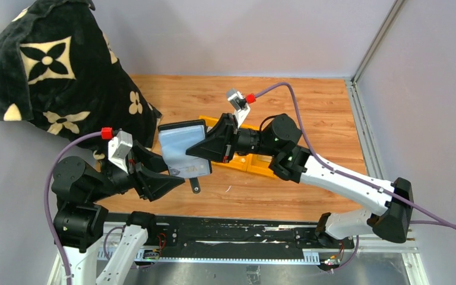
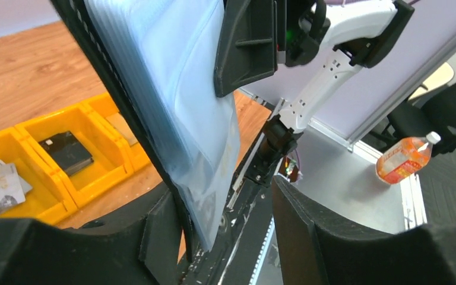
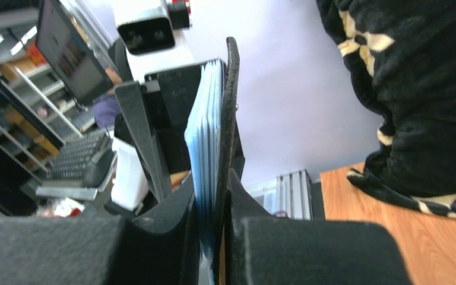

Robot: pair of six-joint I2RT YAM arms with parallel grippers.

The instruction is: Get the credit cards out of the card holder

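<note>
In the top view the card holder (image 1: 181, 145), with pale translucent sleeves and a black cover, is held above the table. My right gripper is shut on it at one side, seen edge-on in the right wrist view. My left gripper stands part open at the holder's lower end. That end hangs between its fingers, close to the left finger (image 2: 160, 237) and clear of the right one. I cannot tell whether the left finger touches it. Something card-like shows faintly through the sleeves near the lower edge in the top view.
A yellow compartment tray (image 2: 80, 190) lies on the wooden table behind the holder. Loose cards (image 2: 0, 187) occupy one compartment and a black item (image 2: 66, 152) another. The dark patterned cushion (image 1: 65, 77) fills the back left. Wood at the right is clear.
</note>
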